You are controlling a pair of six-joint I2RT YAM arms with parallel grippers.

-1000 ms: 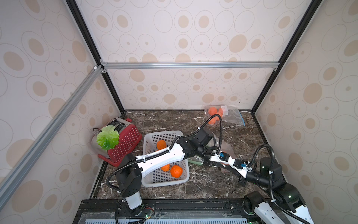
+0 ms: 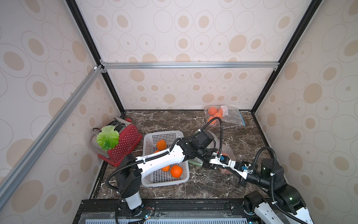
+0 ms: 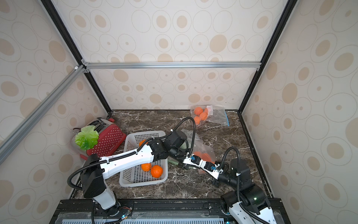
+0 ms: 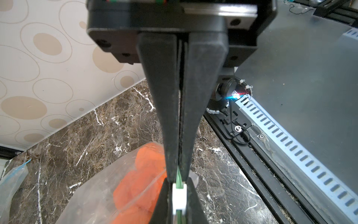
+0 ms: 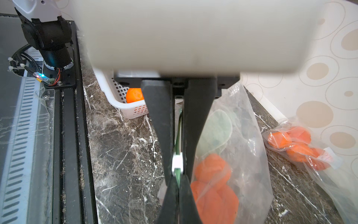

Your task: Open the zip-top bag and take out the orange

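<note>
Several oranges are inside a clear zip top bag lying on the marble table between my arms. Its green zip edge carries a white slider. My left gripper is shut on the zip edge, the green strip showing between its fingertips in the left wrist view. Facing it, tip to tip, my right gripper is shut around the white slider in the right wrist view. From above, both arms cover much of the bag, and its mouth cannot be made out.
A white basket holding several loose oranges stands to the left. Beyond it is a red and grey box with a green leaf. A second bag of oranges with a blue zip lies at the back right.
Over the last second, my right arm has shifted slightly, and the two grippers have stayed together at the bag's zip edge. The left arm has moved slightly down and toward the front.
</note>
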